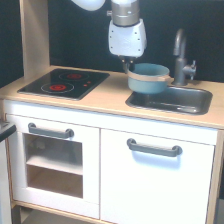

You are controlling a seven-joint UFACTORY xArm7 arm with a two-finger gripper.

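A blue-grey pot with a tan rim is over the left rear part of the sink. My gripper reaches down from above at the pot's left edge and appears shut on its side there. The finger ends are small and dark, so the exact contact is hard to make out. Whether the pot's base touches the sink or hangs just above it, I cannot tell.
Behind the sink's right part rises a dark grey faucet. The black stovetop with red burner marks is bare. Clear wooden counter lies between the two. White cabinet doors with grey handles are below.
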